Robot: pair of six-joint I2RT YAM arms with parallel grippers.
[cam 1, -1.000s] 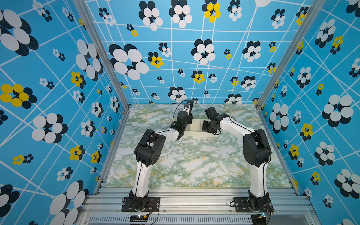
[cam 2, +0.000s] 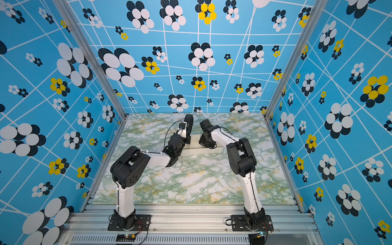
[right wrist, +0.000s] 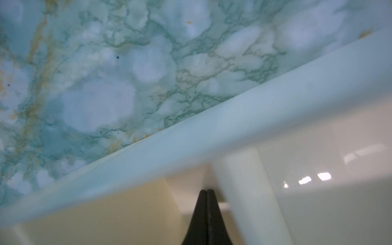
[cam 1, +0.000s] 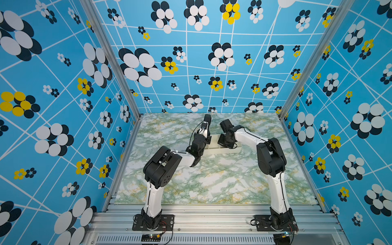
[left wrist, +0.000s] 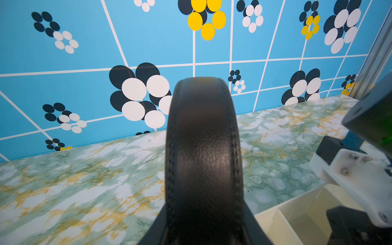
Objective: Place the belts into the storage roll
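Note:
A dark brown stitched leather belt (left wrist: 204,155), rolled up, fills the middle of the left wrist view. My left gripper is shut on it, its black fingers (left wrist: 254,230) showing at either side of the roll. The cream storage box (cam 1: 222,151) with divided compartments stands on the table at its middle rear. My left gripper is by the box's left end. My right gripper is shut with nothing visible between its tips, which point down at a box compartment beside a divider (right wrist: 253,192). Most of the box interior is hidden by the arms.
The marbled table (cam 1: 196,183) is clear in front of the box and to both sides. Both wrists crowd close together over the box. A blue patterned wall (left wrist: 73,114) rises behind the table's back edge.
The box has shifted slightly towards the front and right. My left arm's elbow has come forward and left, and my right arm has moved a little left.

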